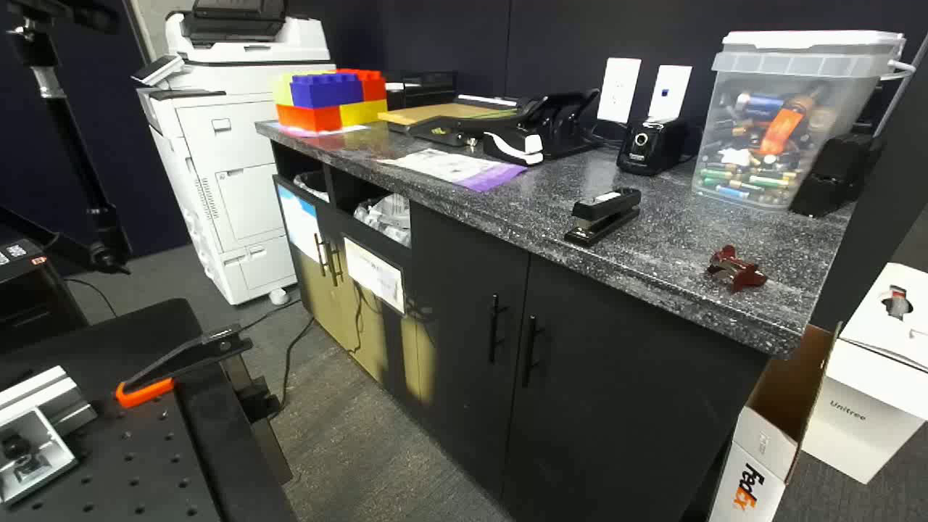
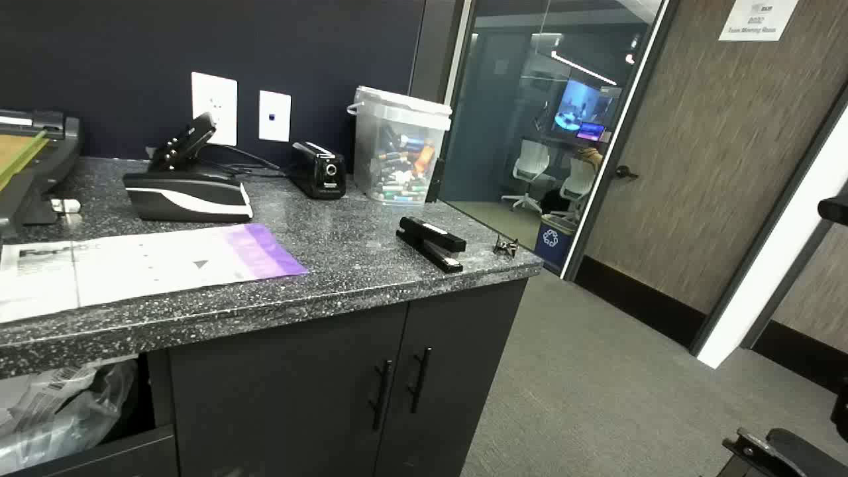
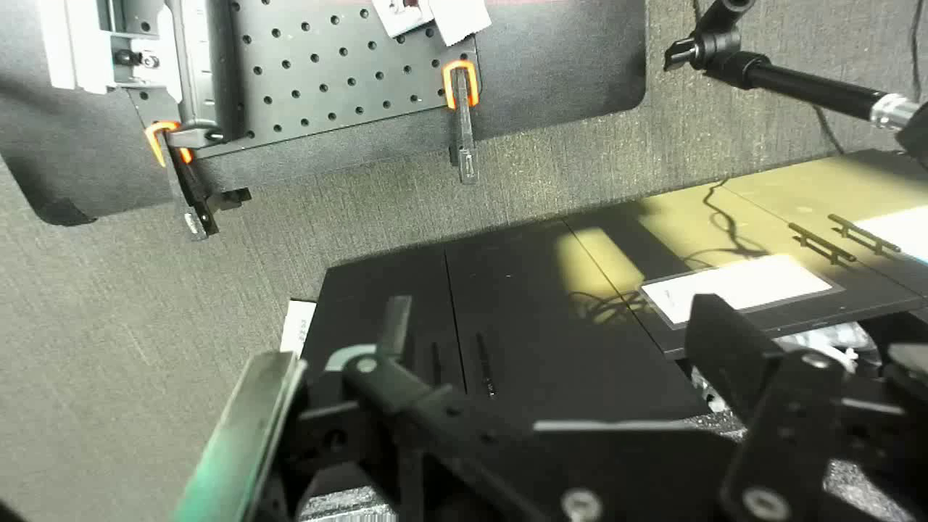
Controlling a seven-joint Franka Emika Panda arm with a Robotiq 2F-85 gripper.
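Observation:
In the wrist view my gripper is open, its two dark fingers wide apart with nothing between them. Past it lie the black cabinet doors and the carpet. Neither exterior view shows the fingers. On the speckled countertop [image 1: 557, 196] rests a black stapler [image 1: 606, 214], seen also as a stapler [image 2: 431, 242] near the counter's front edge in exterior view 2. A dark red, claw-like item [image 1: 736, 268] sits at the counter's right corner. Behind them stands a lidded clear bucket [image 1: 783, 113] of batteries.
Toward the left of the counter are colored blocks [image 1: 330, 97], a white and purple sheet [image 1: 452, 168] and a black hole punch [image 1: 557, 113]. An electric sharpener [image 1: 650, 146] stands by the wall. Orange-tipped clamps [image 3: 462, 113] stick out from the black table edge.

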